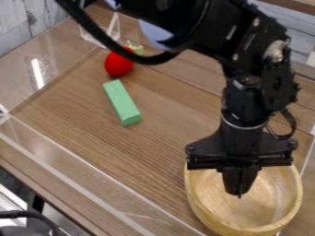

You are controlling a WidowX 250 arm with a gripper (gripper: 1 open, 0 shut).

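The black gripper [242, 177] is low over a round tan bowl [246, 217] at the lower right, its fingers shut with nothing visible between them. The gripper body hides the back part of the bowl. A green block [122, 101] lies on the wooden table [110, 157] at left of centre. A red tomato-like object [117, 64] with a green top sits behind it, partly bordered by the arm.
A clear plastic container [101, 28] stands at the back left. The table's left and middle areas around the green block are mostly clear. A dark cable [31, 217] shows at the bottom left corner.
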